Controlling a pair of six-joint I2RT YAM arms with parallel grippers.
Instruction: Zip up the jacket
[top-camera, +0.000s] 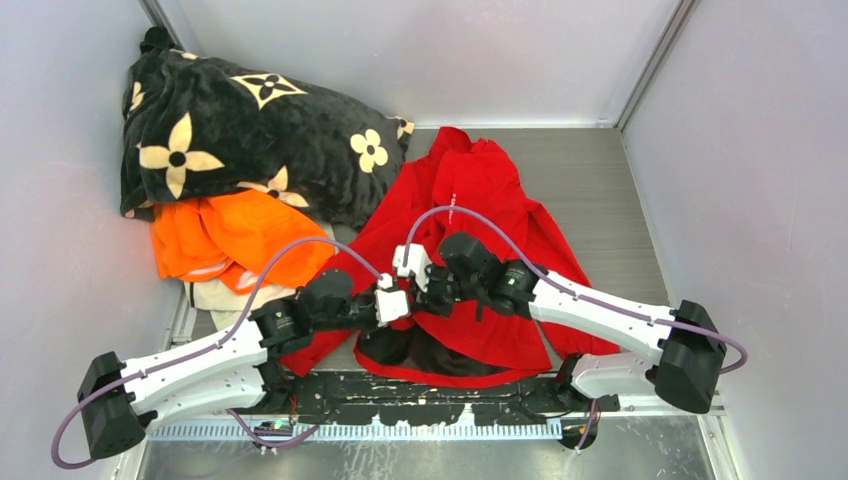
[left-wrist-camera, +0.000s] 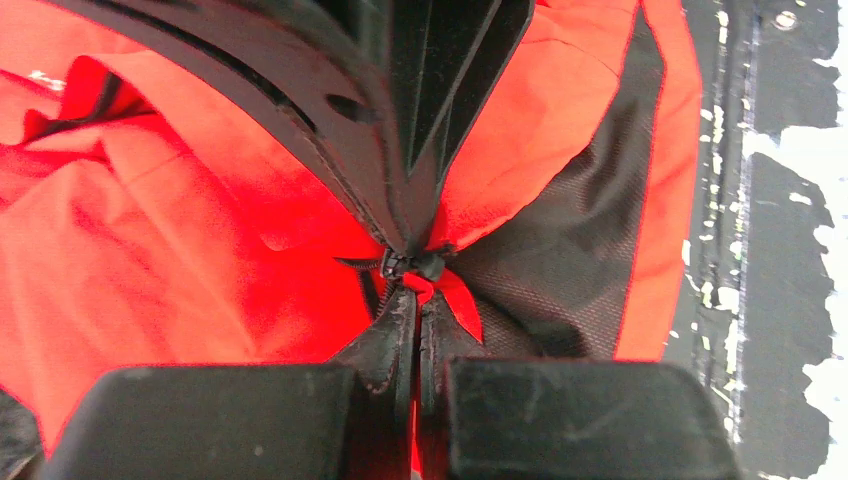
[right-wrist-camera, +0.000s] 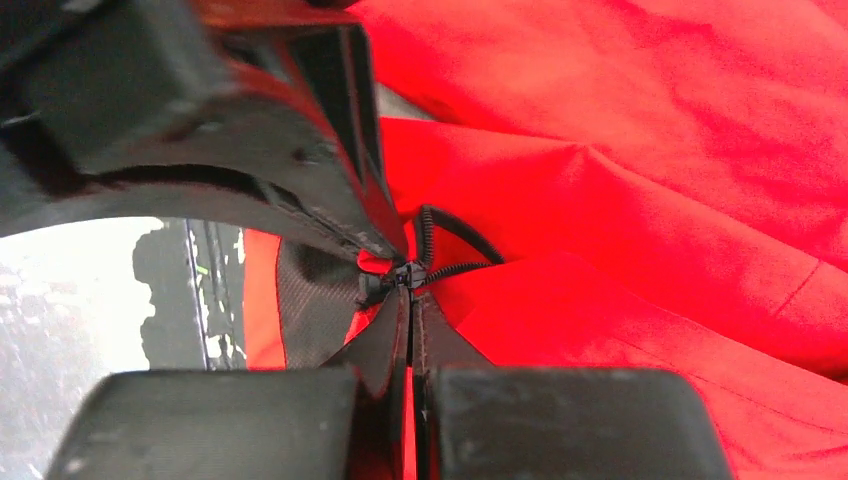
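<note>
The red jacket (top-camera: 470, 180) lies spread on the floor, its dark lining showing at the hem. My two grippers meet at the zipper's lower end. In the left wrist view, my left gripper is shut at the red fabric just below the zipper fitting (left-wrist-camera: 395, 264); whether anything is between its tips is unclear. In the right wrist view, my right gripper is shut on the zipper slider (right-wrist-camera: 410, 275), with two dark toothed tapes running from it. The other gripper partly hides the area in each wrist view.
A black patterned pillow (top-camera: 240, 130) and orange garment (top-camera: 235, 235) lie at the left and back left. Bare floor (top-camera: 590, 200) shows to the right of the jacket. Pale walls enclose both sides and the back.
</note>
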